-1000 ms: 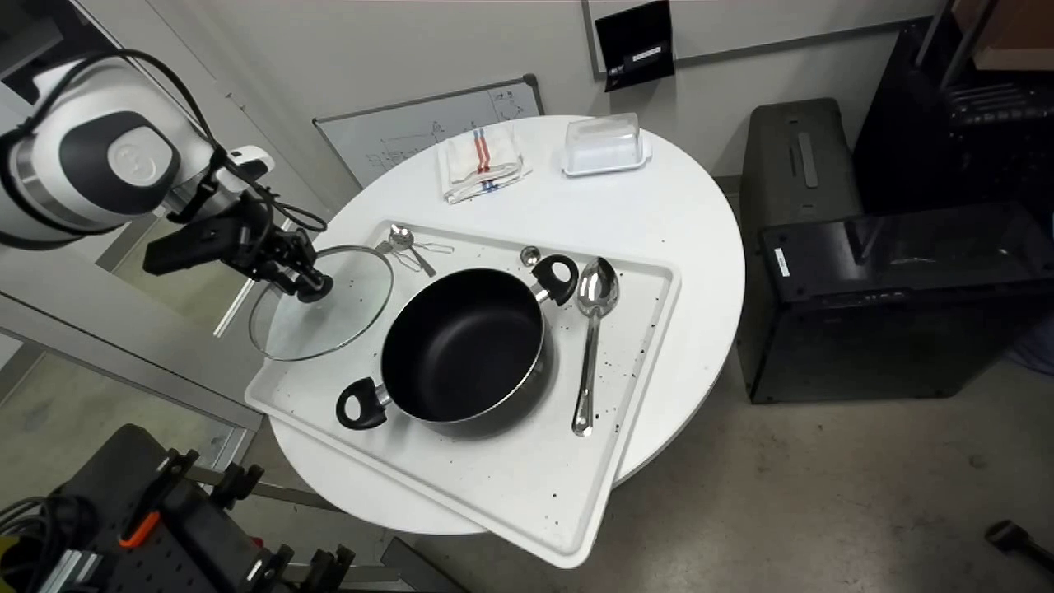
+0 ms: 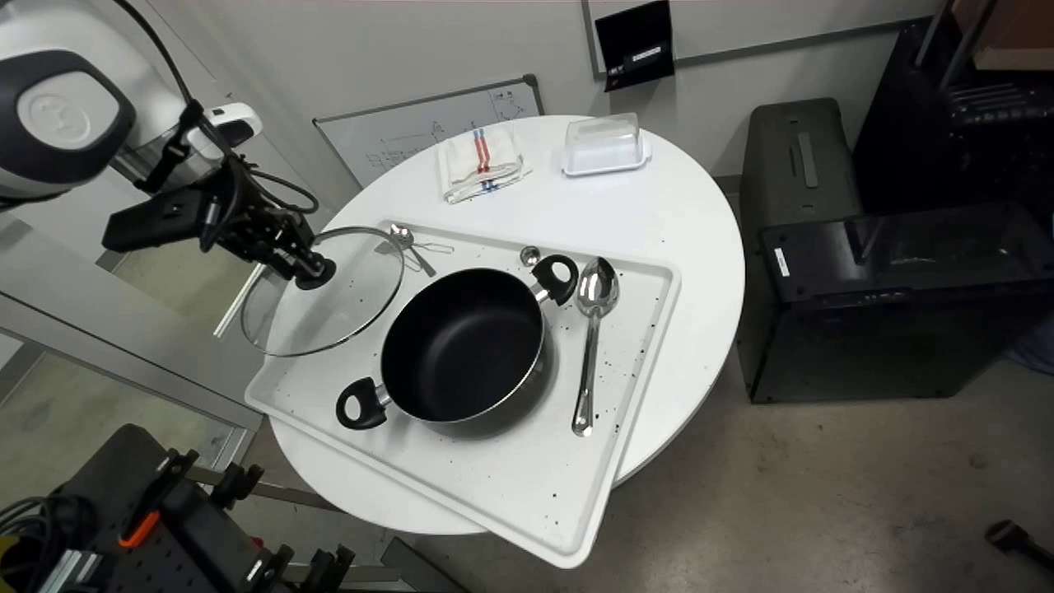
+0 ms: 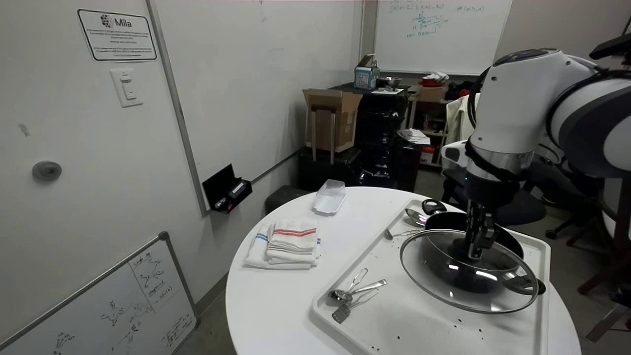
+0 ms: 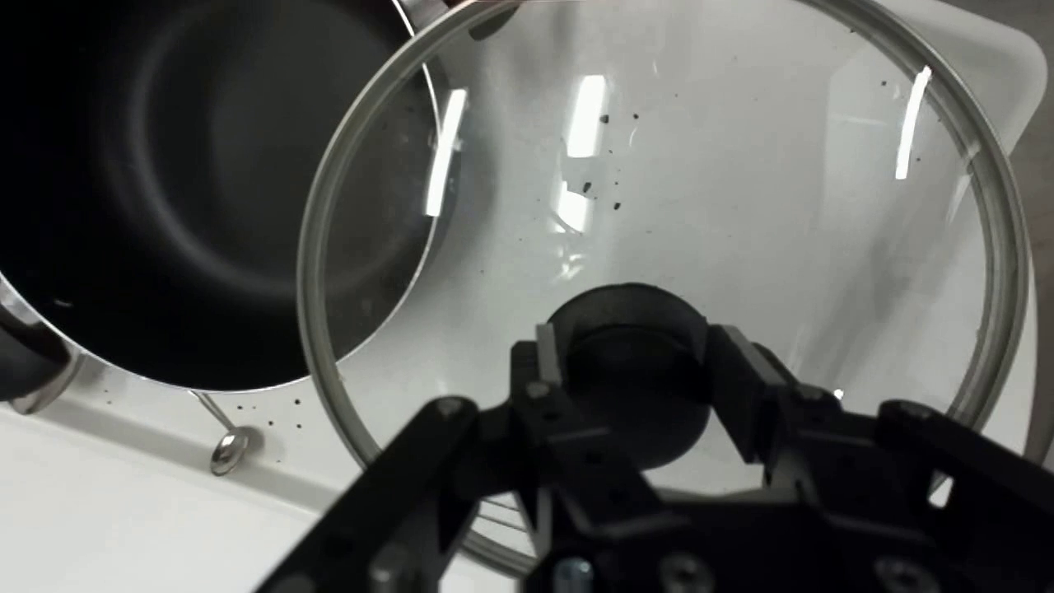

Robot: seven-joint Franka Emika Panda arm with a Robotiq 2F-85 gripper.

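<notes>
My gripper is shut on the black knob (image 4: 632,415) of a glass lid (image 2: 370,296). The lid hangs above the left part of the tray, roughly level, and its steel rim shows all round in exterior view 2. Beside it an uncovered black pot (image 2: 464,346) with two looped handles stands on the tray. From the wrist, the lid's edge overlaps the rim of the pot (image 4: 227,198), seen through the glass. How high the lid is over the tray is hard to judge.
The white tray (image 2: 514,494) also carries a large spoon (image 2: 589,346), a small round-headed utensil (image 2: 530,257) and several small utensils (image 3: 349,296). Folded towels (image 2: 481,163) and a butter dish (image 2: 604,147) sit at the table's back, with bare tabletop around them.
The gripper and lid have risen a little, so the lid looks larger and nearer the camera. The arm has shifted up and left in exterior view 1. Pot and utensils are unmoved.
</notes>
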